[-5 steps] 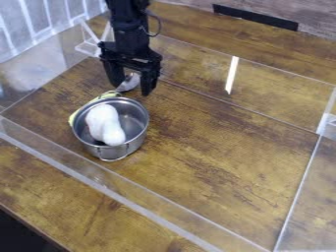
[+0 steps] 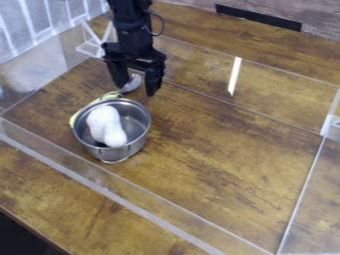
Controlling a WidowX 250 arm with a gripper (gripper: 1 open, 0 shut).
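Observation:
A black robot arm reaches down from the back centre. Its open gripper [image 2: 135, 78] hovers just behind a steel pot [image 2: 130, 144], over a small pale object [image 2: 130, 86] that it partly hides. The pot holds a white, elongated object [image 2: 109, 127], and a yellow-green item [image 2: 79, 119] shows at the pot's left side.
A wooden table [image 2: 233, 159] is bordered by clear low walls. Its middle and right are free. A white strip [image 2: 234, 77] stands at the back right, and a dark slot [image 2: 259, 16] is at the rear edge.
The gripper has shifted slightly to the right over the last second. The pot and its contents look unmoved.

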